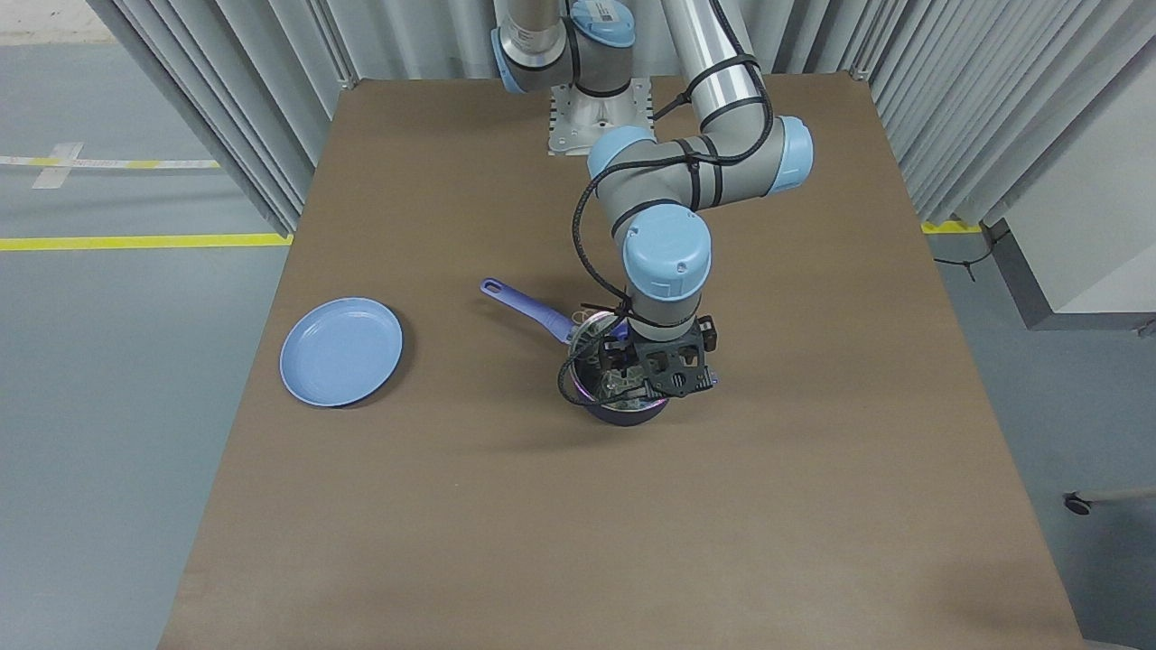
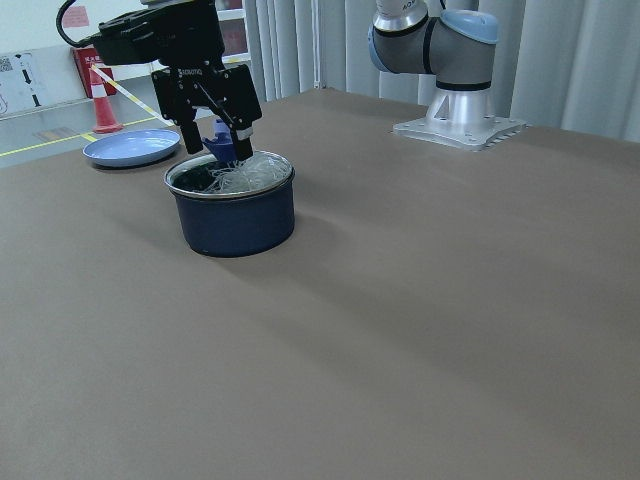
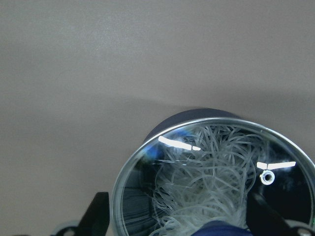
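A dark blue pot (image 2: 232, 227) stands on the table with a glass lid (image 3: 206, 162) on it, white noodle-like strands visible under the glass. My gripper (image 2: 216, 135) is open over the lid, its two fingers either side of the blue lid knob (image 2: 222, 146); whether they touch it I cannot tell. In the wrist view the fingertips sit at the bottom edge, the blue knob between them. In the front view a blue handle (image 1: 522, 305) sticks out behind the pot, which is largely hidden by the arm.
A light blue plate (image 1: 340, 351) lies on the left of the table (image 1: 618, 520). The arm's base (image 1: 564, 125) is at the back. The front and right of the table are clear.
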